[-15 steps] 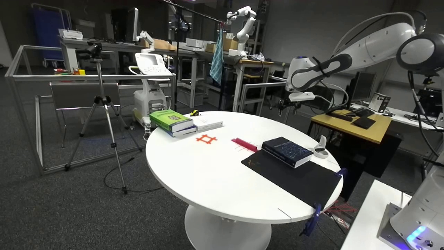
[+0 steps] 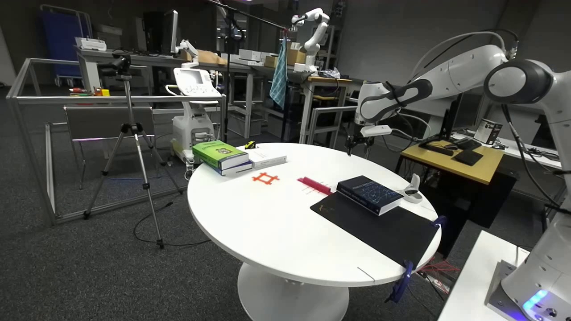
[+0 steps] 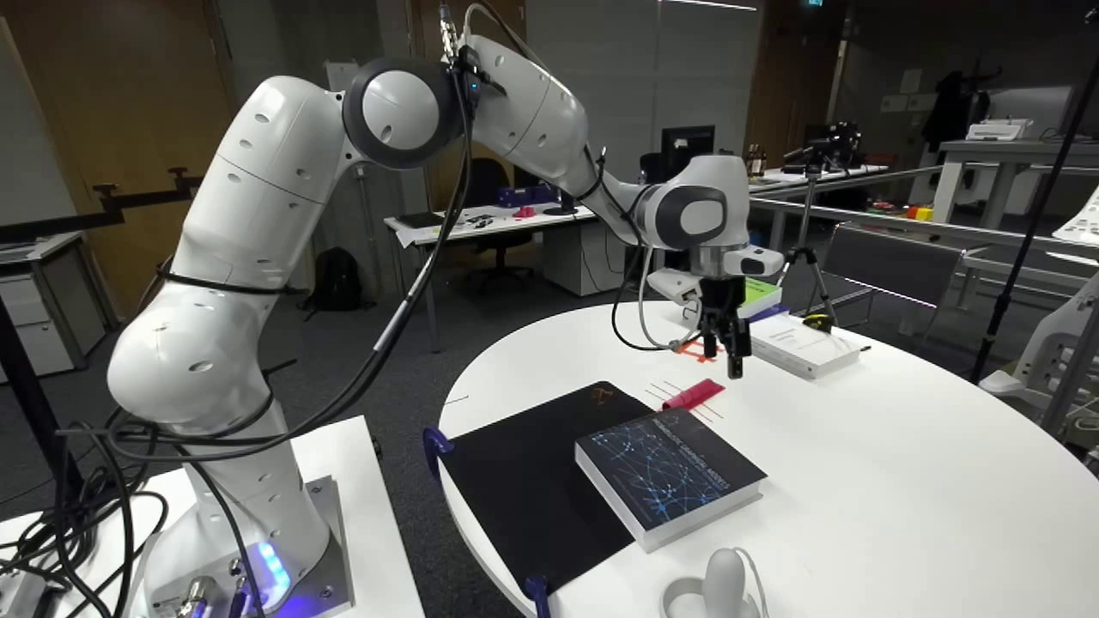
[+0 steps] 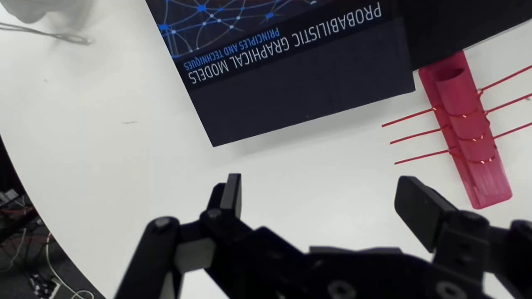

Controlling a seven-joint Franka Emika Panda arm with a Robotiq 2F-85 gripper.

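My gripper stands open above bare white tabletop, nothing between its spread fingers. A thick dark book [image 4: 299,89], titled Probabilistic Graphical Models, lies just beyond the fingers in the wrist view. It rests partly on a black mat [image 2: 369,227] and partly on the table. Right of the book in the wrist view is a pink holder [image 4: 471,134] with a tube shape and thin red rods. From the second exterior side, the gripper [image 3: 724,360] hangs over the table past the book [image 3: 670,474], apart from everything on it.
A green book [image 2: 220,154] lies on a blue one, beside a white book [image 3: 804,345]. An orange frame-shaped piece [image 2: 266,178] lies flat nearby. A white controller [image 3: 724,587] sits by the dark book. Blue clamps [image 2: 401,281] grip the table edge. Much of the white table [image 2: 257,230] is clear.
My arm and gripper have shifted left and slightly lower in the first exterior view. The books, mat and pink holder have stayed where they were.
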